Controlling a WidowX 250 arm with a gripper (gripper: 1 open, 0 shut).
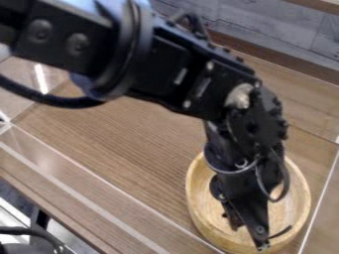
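Observation:
My black gripper (pixel 244 220) points down into a round, pale wooden bowl (pixel 201 193) at the lower right of the camera view. It is shut, and nothing can be seen between its fingers. Its body covers much of the bowl's inside, so the part behind it is hidden.
The wooden table (pixel 113 164) is clear left of the bowl. A grey plank wall (pixel 279 35) with a wooden ledge runs along the back. At the lower left is the table's edge, with dark cables beyond it.

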